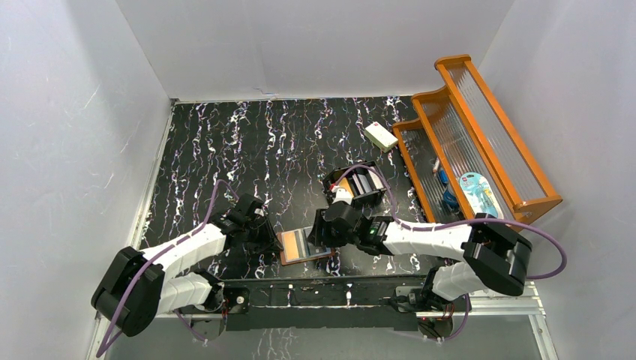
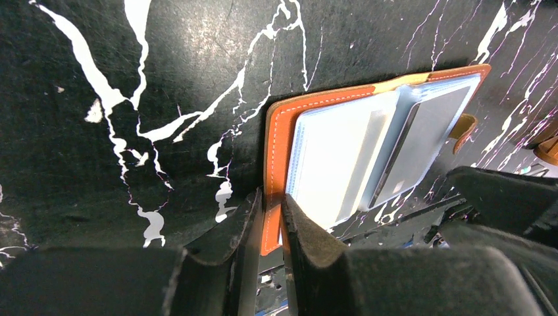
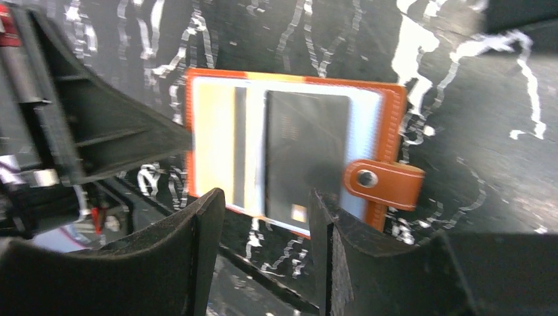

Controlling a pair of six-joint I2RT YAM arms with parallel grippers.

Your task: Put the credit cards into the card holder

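Observation:
The brown card holder (image 1: 295,246) lies open on the marble top near the front edge. My left gripper is shut on its leather border. Clear sleeves fill the holder; a dark card (image 3: 306,148) lies in one on the snap-strap side, and a tan card (image 3: 215,131) shows on the other side. Over the holder, my right gripper stands open, its fingers apart and nothing between them. In the top view its tips hide part of the holder. A black tray (image 1: 365,199) behind the right gripper contains several more cards.
A wooden rack with ribbed panels (image 1: 472,142) stands at the right, blue items and a blister pack (image 1: 480,193) on it. Close to the rack lies a small pale box (image 1: 381,136). The back left of the marble top is clear.

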